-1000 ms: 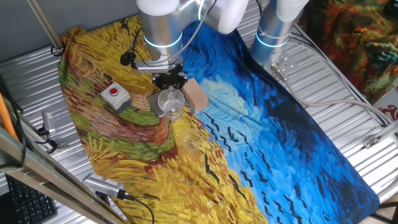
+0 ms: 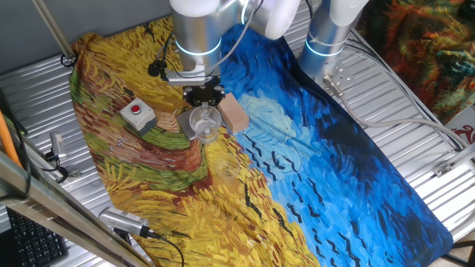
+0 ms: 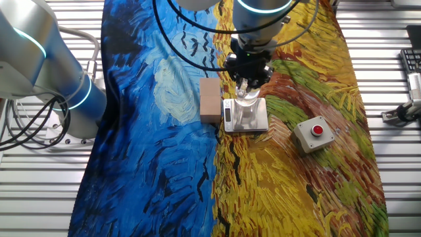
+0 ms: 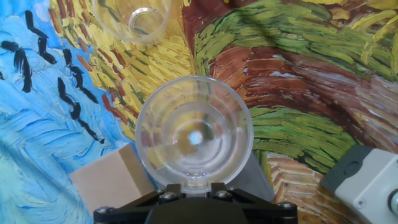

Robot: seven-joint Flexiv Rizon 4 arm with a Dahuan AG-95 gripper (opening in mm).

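A clear round cup (image 4: 194,134) fills the middle of the wrist view, its mouth facing the camera. In exterior view 2, the cup (image 3: 247,113) appears over a small silver scale (image 3: 260,122); whether it rests on the scale is unclear. The black gripper is right at the cup's near rim, its two fingertips a small gap apart. Whether they clasp the cup or only stand against it cannot be made out. From exterior view 1, the gripper (image 2: 205,101) hides part of the cup's back side.
A tan block (image 3: 210,100) stands close beside the scale. A grey box with a red button (image 3: 314,133) lies on the other side. Another clear cup (image 4: 140,22) sits on the painted cloth, apart from the gripper. Much of the cloth's front is free.
The arm has shifted slightly to the right in exterior view 1. The cup appears to shift a little with it; the block and button box stay put.
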